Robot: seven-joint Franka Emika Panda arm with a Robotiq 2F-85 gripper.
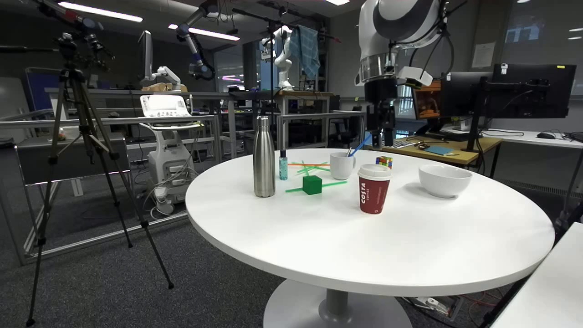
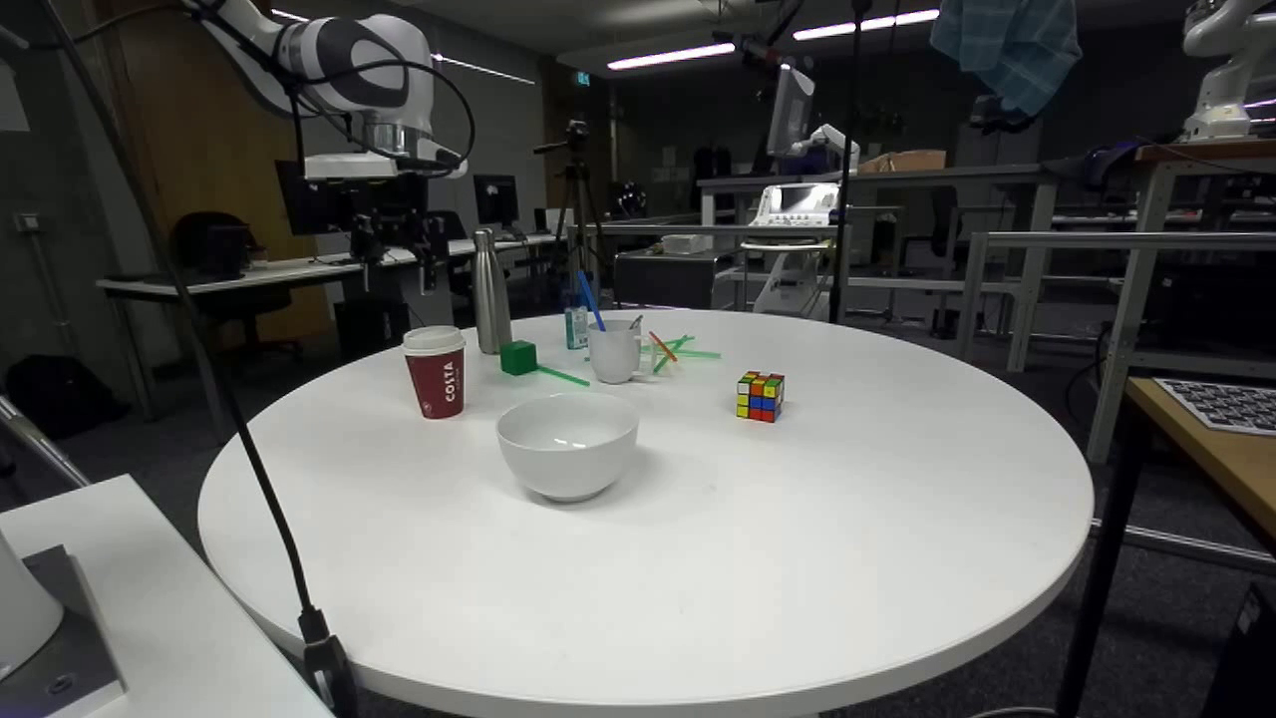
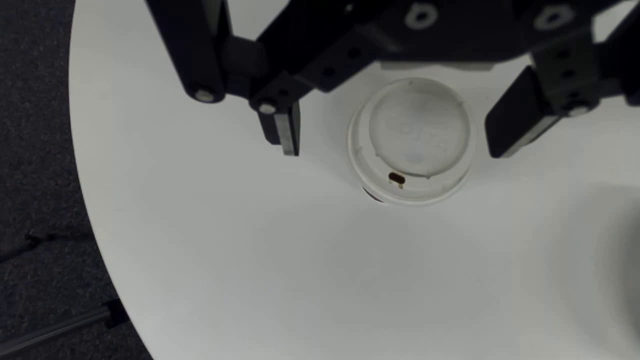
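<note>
A red Costa cup (image 1: 373, 194) with a white lid stands upright on the round white table. In exterior view 2 the same cup (image 2: 437, 377) is at the left of the table. My gripper (image 1: 380, 145) hangs above the cup, clear of it. From the wrist view, the cup's lid (image 3: 418, 141) shows between the two spread fingertips, lower down, with bare table around it. The gripper is open and holds nothing; one fingertip (image 3: 286, 129) is left of the lid, the other right of it.
Nearby stand a white bowl (image 2: 568, 461), a green cube (image 1: 312, 185), a steel bottle (image 1: 263, 158), a small blue bottle (image 1: 283, 166), a white mug (image 1: 341, 166) holding a blue stick and a puzzle cube (image 2: 760, 396). Several coloured sticks lie around. The table's front (image 1: 350, 251) is free.
</note>
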